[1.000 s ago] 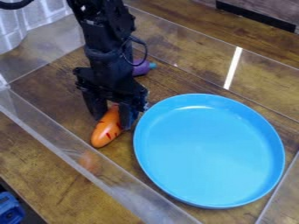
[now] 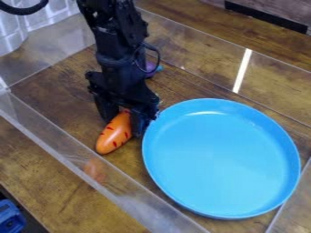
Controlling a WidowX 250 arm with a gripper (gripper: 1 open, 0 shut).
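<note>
An orange toy carrot [image 2: 115, 136] lies on the wooden surface left of a large blue plate [image 2: 221, 157]. The black gripper [image 2: 123, 111] is lowered over the carrot's upper end, its fingers around or just at it, close to the plate's left rim. The arm hides part of the carrot, and I cannot tell whether the fingers are shut on it.
A small purple object peeks out behind the arm. Clear walls border the wooden work area. A blue item [image 2: 9, 218] sits at the bottom left corner. Bare wood [image 2: 55, 91] shows left of the arm.
The gripper has shifted slightly about the carrot's upper end. The carrot and plate have moved little, if at all.
</note>
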